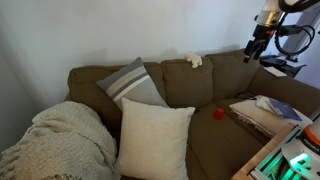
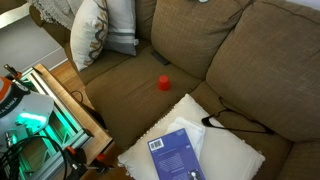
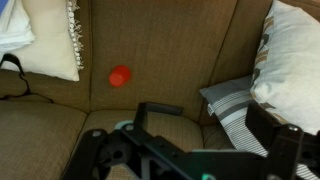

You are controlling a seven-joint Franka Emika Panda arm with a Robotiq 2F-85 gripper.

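High above the sofa, my gripper hangs at the upper right of exterior view 1, well clear of everything. In the wrist view its two dark fingers stand wide apart, so the gripper is open, with sofa, a dark remote-like object and part of a striped pillow visible between them. A small red cup-like object rests on the brown seat; it also shows as a red spot left of the fingers. A blue book and a white folded cloth lie on a cream pillow.
A large cream pillow and a striped one lean on the sofa. A fluffy blanket covers its left end. A small white item sits on the backrest. A dark thin strap or cable lies by the pillow.
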